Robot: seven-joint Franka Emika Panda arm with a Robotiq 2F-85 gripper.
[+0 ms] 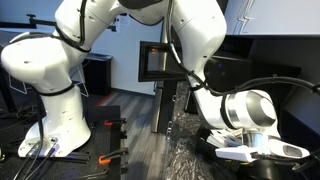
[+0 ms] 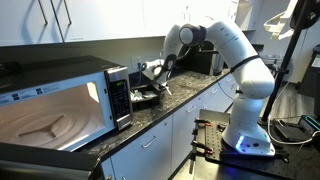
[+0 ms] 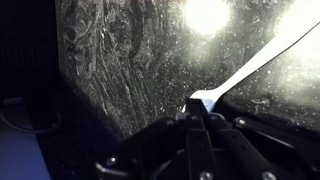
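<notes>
In the wrist view my gripper is shut, its dark fingers close together low in the picture. A long, pale utensil (image 3: pixel 250 66) slants from the upper right down to the fingertips. Its bluish-white lower end (image 3: pixel 207 97) is right at them; whether any of it sits between the fingers cannot be made out. Beneath lies a dark marbled counter (image 3: pixel 125 65). In the first exterior view the white arm (image 1: pixel 250 110) reaches down toward the counter, and the fingertips are lost in dark shapes there. In the second exterior view the arm's end is small and far off.
A microwave (image 2: pixel 117 95) stands on the counter left of the arm in the second exterior view. White drawers (image 2: pixel 150 155) line the counter's front below. Bare counter (image 2: pixel 185 90) shows to the right of the arm's end.
</notes>
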